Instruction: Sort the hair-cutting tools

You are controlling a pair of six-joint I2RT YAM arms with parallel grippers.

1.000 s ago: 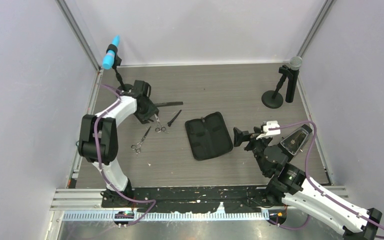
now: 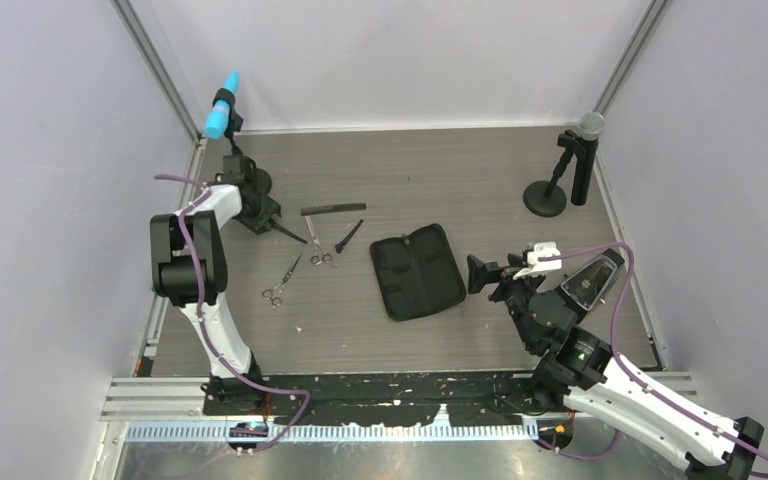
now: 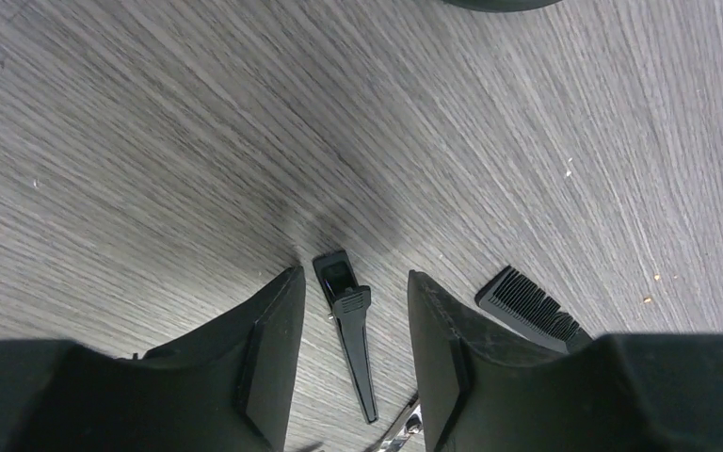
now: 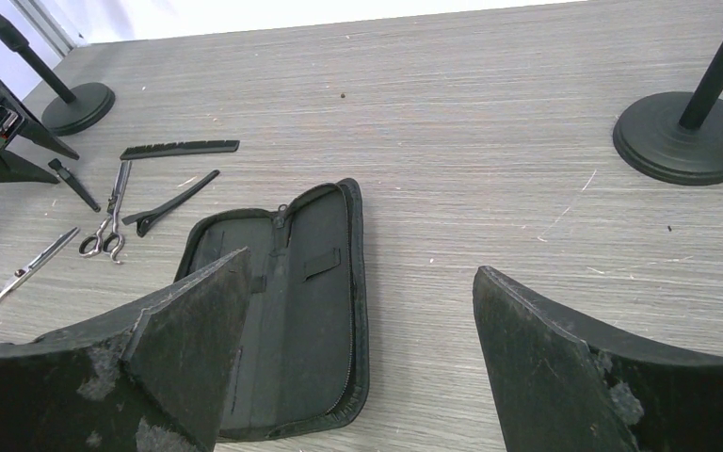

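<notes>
My left gripper is open just above a slim black hair clip point(image 3: 353, 344), whose hinge end sits between the fingertips. A black comb point(image 2: 332, 208) lies to its right, with silver scissors point(image 2: 316, 240) below the comb, another black clip point(image 2: 348, 236) farther right and a second pair of scissors point(image 2: 282, 282) nearer the front. The black zip case point(image 2: 417, 272) lies open at the centre. My right gripper stands open at the case's right, holding nothing.
A stand with a blue cylinder point(image 2: 220, 110) is at the back left, behind my left arm. A microphone stand point(image 2: 543, 201) is at the back right. The back middle of the table is clear.
My left gripper moved left from over the comb and scissors toward the left clip. The right arm and the tools have not visibly moved.
</notes>
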